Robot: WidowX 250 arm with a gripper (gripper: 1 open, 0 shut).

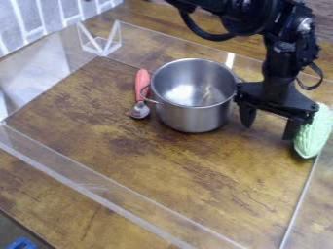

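Note:
A steel pot (192, 110) stands upright on the wooden board, with a red-handled scoop (142, 92) lying along its left side. My black gripper (271, 123) is low at the pot's right, its fingers pointing down and spread apart, with only bare wood visible between them. A pale green object (313, 133), apparently a leafy vegetable like cabbage, lies at the right just past the gripper and partly behind it.
Clear plastic walls (92, 196) edge the wooden area (156, 180). The front and left of the board are empty. A small blue object (18, 243) shows at the bottom left corner.

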